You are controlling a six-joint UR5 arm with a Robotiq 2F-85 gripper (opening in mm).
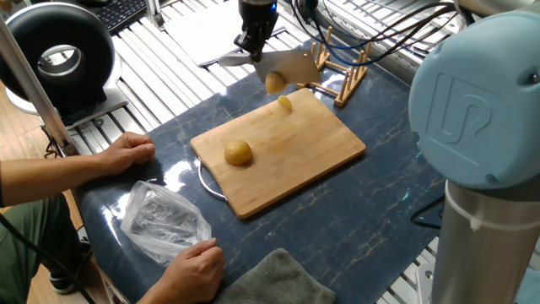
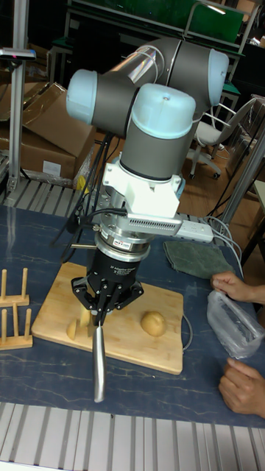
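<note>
My gripper (image 1: 251, 54) is shut on the handle of a broad knife (image 1: 295, 66), whose blade hangs over the far edge of the wooden cutting board (image 1: 312, 148). A cut potato piece (image 1: 275, 83) appears against the blade, seemingly clinging to it. Below it, a thin potato slice (image 1: 285, 103) lies on the board. Nearer the people's side sits a rounded potato portion (image 1: 238, 152). In the other exterior view, the gripper (image 2: 98, 313) has the metal knife handle (image 2: 99, 369) pointing out toward the camera, while the blade is mostly hidden.
A wooden rack (image 1: 346, 80) stands close behind the blade. A person's hands (image 1: 192, 270) rest at the table edge around a clear plastic bag (image 1: 164, 224). A grey cloth (image 1: 278, 283) lies at the front. The board's right half is bare.
</note>
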